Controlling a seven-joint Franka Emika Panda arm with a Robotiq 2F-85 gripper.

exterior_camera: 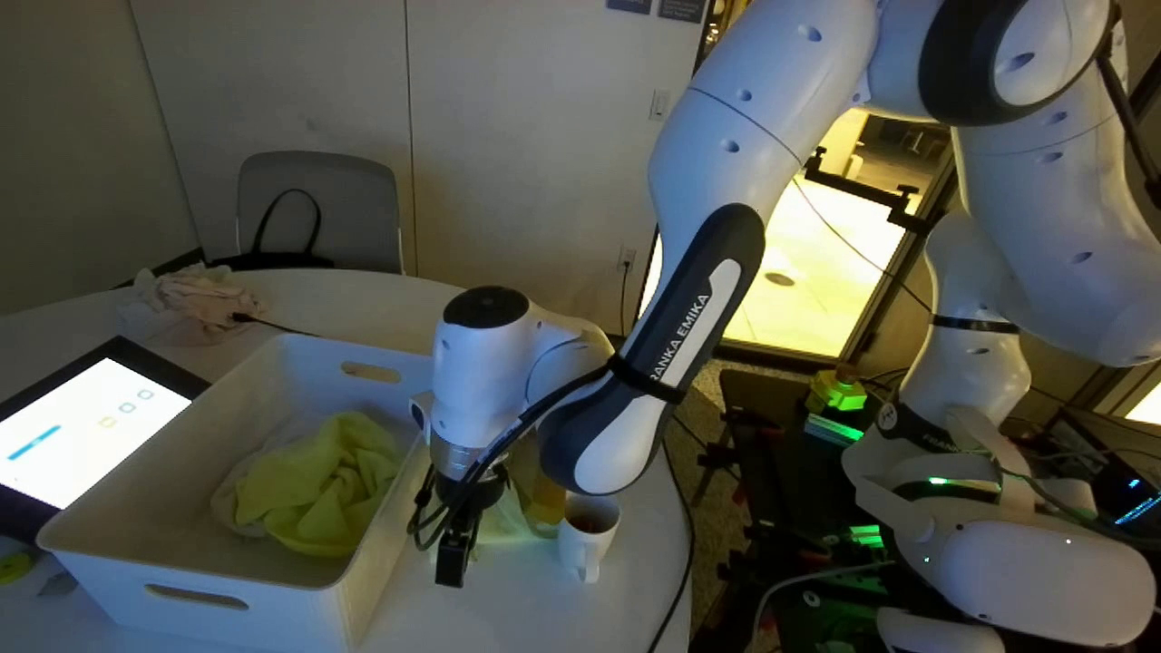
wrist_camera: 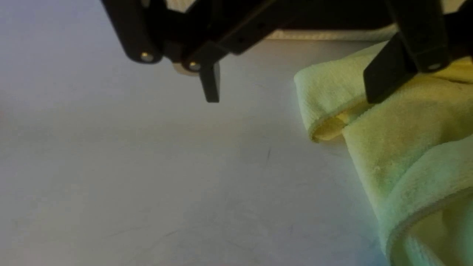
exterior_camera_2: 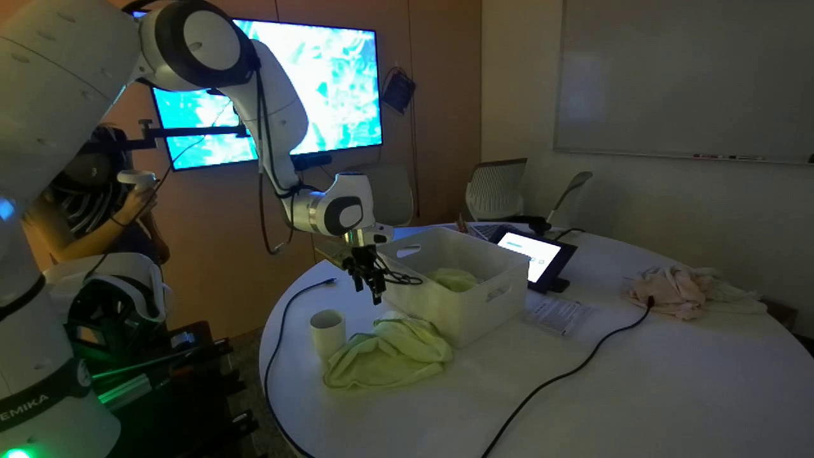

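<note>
My gripper stands open, its fingertips wide apart with bare table below the gap. A yellow-green towel (wrist_camera: 399,146) lies crumpled on the table at the right of the wrist view. In that view the right finger (wrist_camera: 388,73) overlaps the towel; whether it touches cannot be told. Exterior view 2 shows the gripper (exterior_camera_2: 366,282) raised above the table beside the bin, behind the towel (exterior_camera_2: 393,355). Another yellow-green cloth (exterior_camera: 326,479) rests inside the white bin (exterior_camera: 207,392). A white mug (exterior_camera: 589,533) stands upright close to the towel on the table.
A lit tablet (exterior_camera: 87,424) is beside the bin. A pinkish cloth (exterior_camera_2: 671,290) lies far off on the table, and a black cable (exterior_camera_2: 568,374) crosses the tabletop. The front of the table in exterior view 2 is mostly clear.
</note>
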